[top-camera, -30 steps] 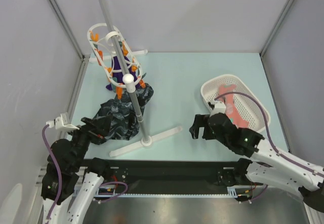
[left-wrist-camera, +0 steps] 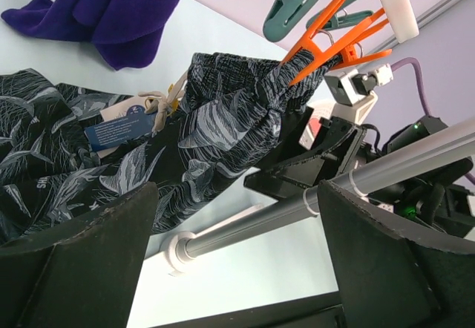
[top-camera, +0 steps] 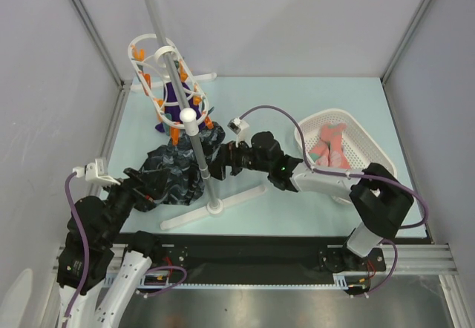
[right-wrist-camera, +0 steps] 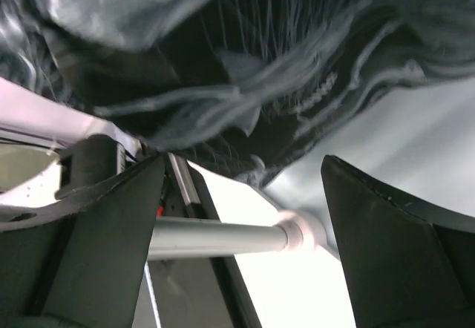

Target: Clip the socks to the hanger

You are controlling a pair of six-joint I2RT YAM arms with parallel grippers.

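A dark patterned garment hangs from orange clips [left-wrist-camera: 338, 38] of the white ring hanger [top-camera: 163, 64], draping over the table, a paper tag on it in the left wrist view. A purple cloth [left-wrist-camera: 119, 16] hangs further back. My left gripper [top-camera: 142, 187] stands open beside the dark garment, left of the pole [top-camera: 197, 150]. My right gripper [top-camera: 228, 163] is open just right of the pole, close to the dark fabric, which fills the upper part of the right wrist view [right-wrist-camera: 245, 61].
A white perforated basket [top-camera: 364, 139] with pink socks [top-camera: 334, 148] stands at the table's right. The stand's white foot bar [top-camera: 245, 194] lies along the front. The table is clear at back centre.
My right gripper has moved left and away from the basket side, up to the pole and the dark garment. The left arm has barely moved.
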